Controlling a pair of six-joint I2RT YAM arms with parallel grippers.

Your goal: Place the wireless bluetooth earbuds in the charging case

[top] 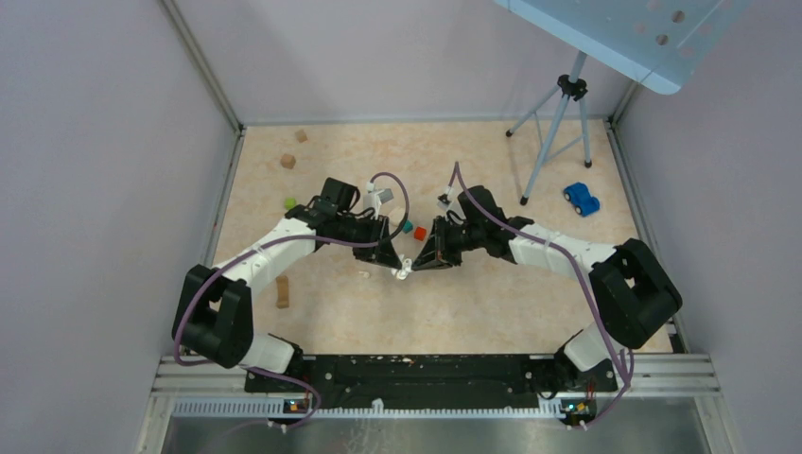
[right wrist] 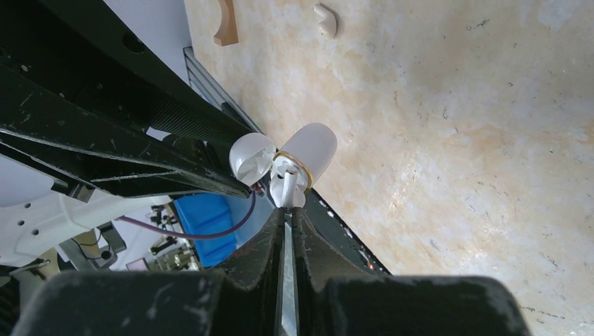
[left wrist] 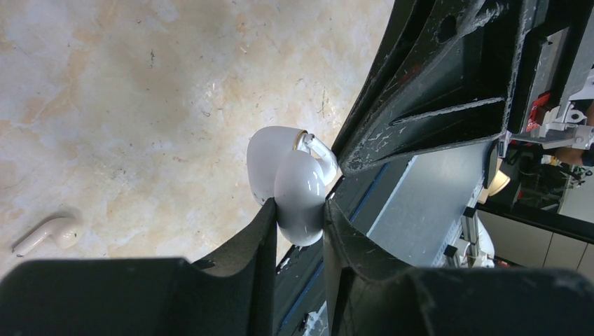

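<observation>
The white charging case [top: 402, 273] is held off the table between the two arms, its two halves spread apart. In the left wrist view my left gripper is shut on the nearer rounded half [left wrist: 301, 185]; the gold-rimmed half [left wrist: 270, 157] sits behind it. My right gripper is shut on the stem of a white earbud [right wrist: 288, 189]. That earbud's head lies at the gold-rimmed opening, and how deep it sits cannot be told. Another white earbud [left wrist: 63, 231] lies loose on the table, left of the case.
Coloured blocks, including a red block [top: 420, 233], lie behind the grippers. A wooden block [top: 283, 291] is at the left, a blue toy car [top: 581, 199] at the far right beside a tripod [top: 558, 123]. The table's front right is clear.
</observation>
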